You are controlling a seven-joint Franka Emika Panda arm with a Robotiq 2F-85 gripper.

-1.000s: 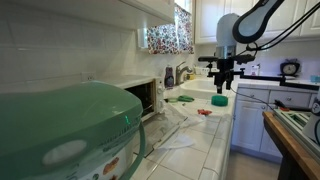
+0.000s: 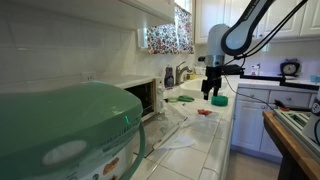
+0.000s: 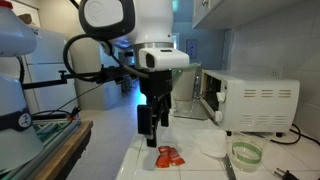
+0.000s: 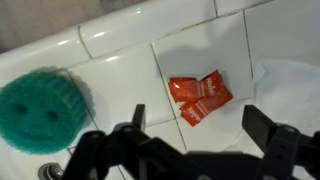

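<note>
Two red packets [image 4: 200, 95] lie together on the white tiled counter [image 4: 115, 85], partly overlapping. My gripper is above the counter, its two fingers spread wide with nothing between them. From the wrist, the packets appear just beyond the gap between the fingers. Exterior view 2 has the gripper [image 3: 152, 122] pointing down near the packets [image 3: 168, 156]. A green scrubber [image 4: 42, 112] rests on the counter to the left in the wrist view; exterior view 1 also shows this scrubber [image 2: 219, 101].
White paper or cloth [image 4: 288, 95] lies to the right of the packets in the wrist view. A white toaster oven [image 3: 255, 100] stands along the wall, with a clear green-rimmed container [image 3: 245, 153] in front. A large green bin [image 2: 70, 125] fills the near left of exterior view 1.
My arm has shifted left in exterior view 1, toward the red packets, and its gripper is a little lower. The packets and the scrubber have stayed in place.
</note>
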